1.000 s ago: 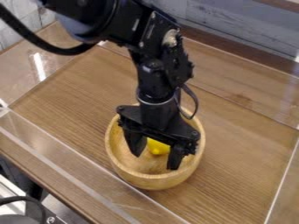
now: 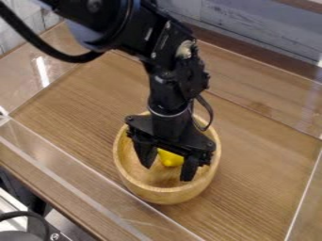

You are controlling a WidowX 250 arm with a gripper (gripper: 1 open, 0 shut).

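Observation:
My black gripper (image 2: 168, 160) reaches down into a round wooden bowl (image 2: 165, 193) near the table's front middle, its two fingers spread on either side of a small yellow object (image 2: 169, 159). The fingers look open. Much of the yellow object is hidden behind the gripper, and whether either finger touches it I cannot tell.
The wooden table (image 2: 258, 151) is bare to the right of the bowl and at the upper left. A pale panelled wall (image 2: 251, 24) runs along the back. Dark cables and a gap lie past the near left edge.
The gripper has hardly moved, and its fingers appear about as far apart as before. The bowl stays where it was.

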